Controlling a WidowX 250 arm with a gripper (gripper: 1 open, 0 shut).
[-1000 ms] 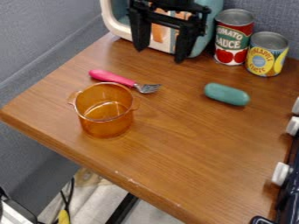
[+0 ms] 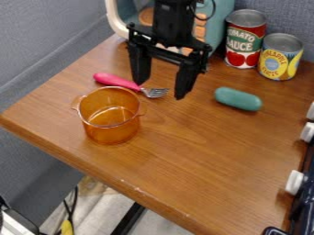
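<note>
My black gripper [image 2: 162, 79] hangs open over the back middle of the wooden table, its two fingers apart with nothing seen between them. Below and left of it lies a fork with a pink handle [image 2: 117, 82], its metal head partly beside the left finger. An orange transparent pot [image 2: 109, 121] stands at the left front. A teal cylindrical object [image 2: 238, 98] lies right of the gripper.
A tomato sauce can [image 2: 244, 41] and a yellow can [image 2: 280, 58] stand at the back right. A light teal container [image 2: 123, 15] sits behind the gripper. A black appliance with white knobs [image 2: 297, 184] lines the right edge. The table's front middle is clear.
The gripper has moved down and toward the front of the table, slightly left. The objects on the table have not visibly moved.
</note>
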